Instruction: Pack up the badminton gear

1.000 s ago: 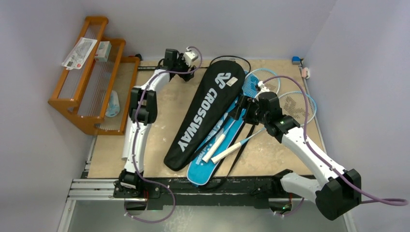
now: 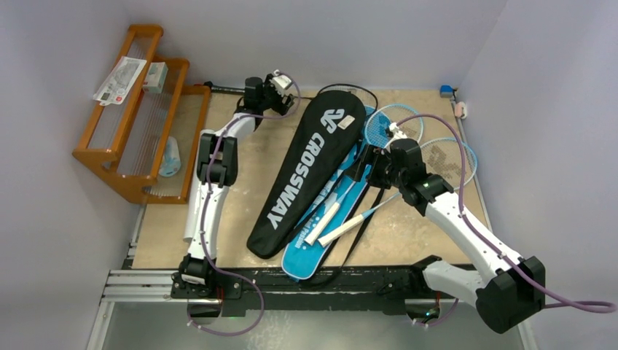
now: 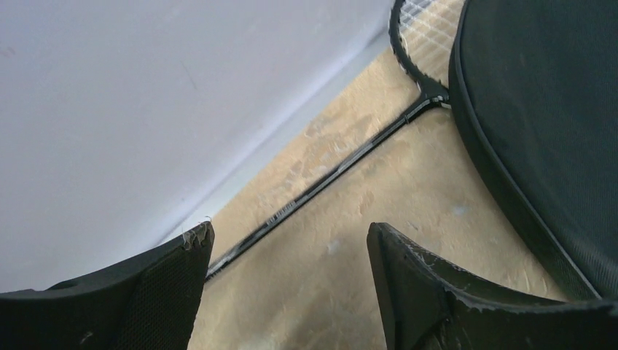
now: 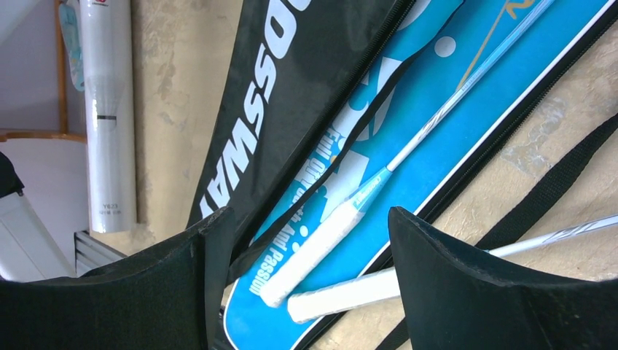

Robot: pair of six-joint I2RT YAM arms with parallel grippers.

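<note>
A black Crossway racket bag (image 2: 310, 164) lies slantwise on the table, partly over a blue bag (image 2: 299, 262). Two blue-and-white rackets lie on the right; one white handle (image 4: 313, 255) rests on the blue bag, and another handle (image 4: 350, 295) crosses its edge. Along the back wall runs a black racket (image 3: 321, 184), its head partly hidden behind the black bag. Above its shaft my left gripper stands open, the shaft passing behind the left finger. My right gripper hovers over the blue bag and white handles, open, holding nothing.
A wooden tiered rack (image 2: 138, 124) holding a few packages stands at the left. A white tube (image 4: 109, 138) lies beside the left arm. Small blue and white items (image 2: 447, 91) sit in the back right corner. Bare tabletop (image 2: 248, 189) lies left of the black bag.
My left gripper has shifted slightly toward the back in the top view. The black racket's handle end now lies closer to the back wall. The right arm looks still.
</note>
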